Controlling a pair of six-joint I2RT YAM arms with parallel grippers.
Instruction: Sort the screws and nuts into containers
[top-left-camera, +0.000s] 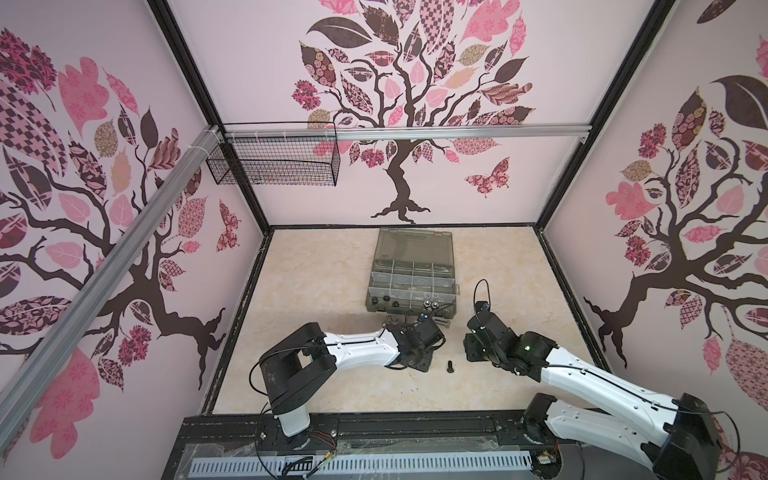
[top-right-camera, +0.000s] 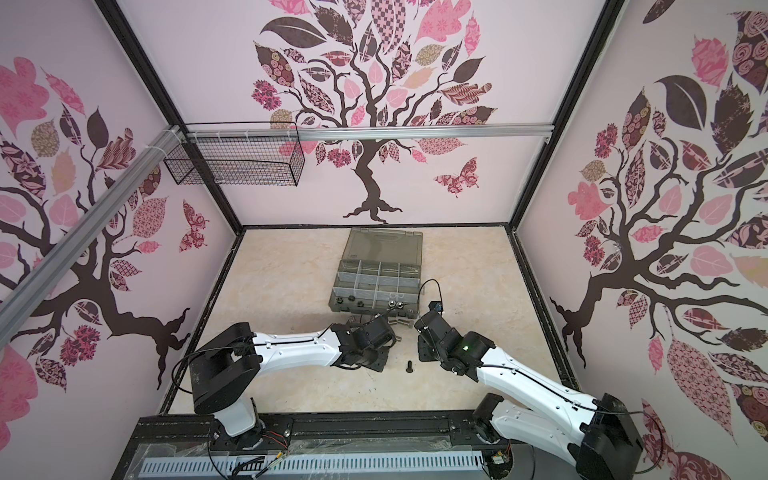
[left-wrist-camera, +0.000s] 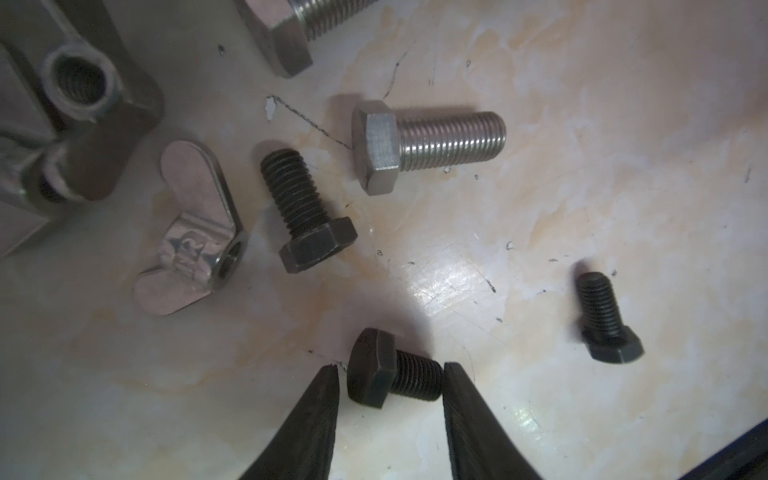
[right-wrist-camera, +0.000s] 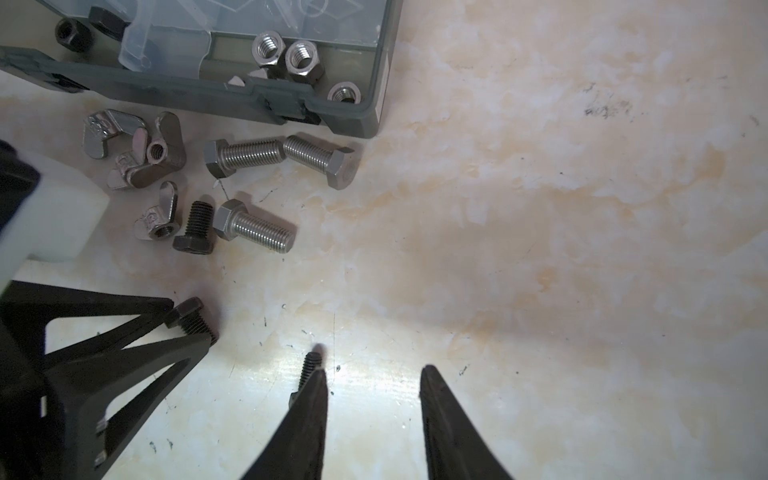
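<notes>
My left gripper is open, its fingertips either side of a black hex bolt (left-wrist-camera: 372, 368) lying on its side. Above it lie a black bolt (left-wrist-camera: 308, 232), steel bolts (left-wrist-camera: 376, 148) and a wing nut (left-wrist-camera: 196, 240); a small black bolt (left-wrist-camera: 608, 328) lies to the right. My right gripper hangs open above bare table beside that small bolt, which its finger partly hides in the right wrist view. The grey compartment box (top-left-camera: 409, 264) stands behind, with steel nuts (right-wrist-camera: 302, 60) and black nuts (right-wrist-camera: 73, 34) inside.
Several wing nuts (right-wrist-camera: 160, 164) and steel bolts crowd the table before the box. Both arms reach in from the front, close together at the middle. The table is clear at the right (right-wrist-camera: 560, 224) and at the back beside the box.
</notes>
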